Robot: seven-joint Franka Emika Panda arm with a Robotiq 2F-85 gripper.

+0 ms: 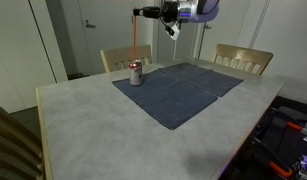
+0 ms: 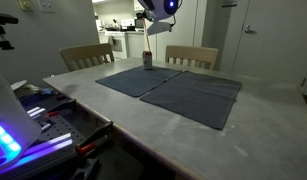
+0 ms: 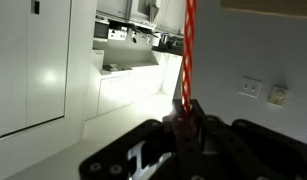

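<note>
High over the far left part of the table, my gripper is shut on a long, thin red stick. The stick hangs almost upright, and its lower end reaches the top of a small red and silver can. Whether that end is inside the can or only at its rim cannot be told. Exterior view 2 also has the can standing upright with the stick above it. Up close in the wrist view, the stick looks striped red and runs down between the dark fingers.
Dark cloth mats cover the table's middle, with the can at their far left corner. Bare light grey tabletop lies to the left and front. Wooden chairs stand around the table.
</note>
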